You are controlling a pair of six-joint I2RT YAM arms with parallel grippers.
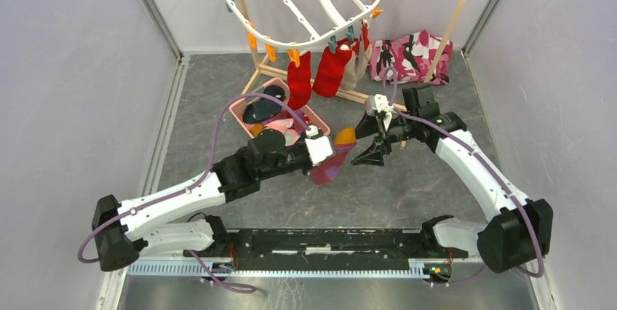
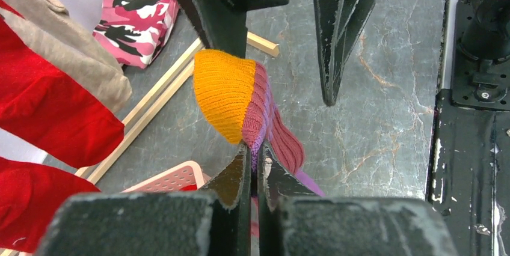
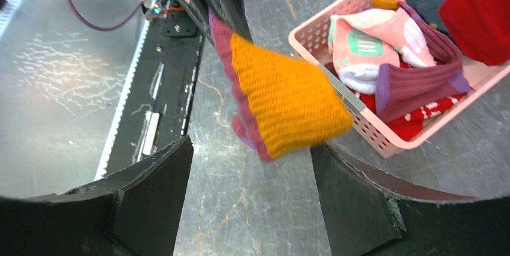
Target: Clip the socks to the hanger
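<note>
A mauve and purple sock with an orange toe (image 1: 345, 137) hangs from my left gripper, which is shut on its knit. The orange end (image 2: 225, 91) sticks out past the left fingertips. My right gripper (image 1: 365, 148) stands open just to the right, and the orange end (image 3: 288, 103) lies in front of the gap between its fingers, not gripped. Overhead is the white oval hanger (image 1: 320, 36) with orange and teal clips around its rim. Red socks (image 1: 332, 72) hang from its front clips.
A pink basket (image 3: 394, 143) holding several socks sits left of the held sock, partly under my left arm. A wooden frame (image 1: 352, 96) stands behind. The pink camouflage bundle (image 1: 412, 55) lies at the back right. Grey floor (image 1: 407, 186) in front is clear.
</note>
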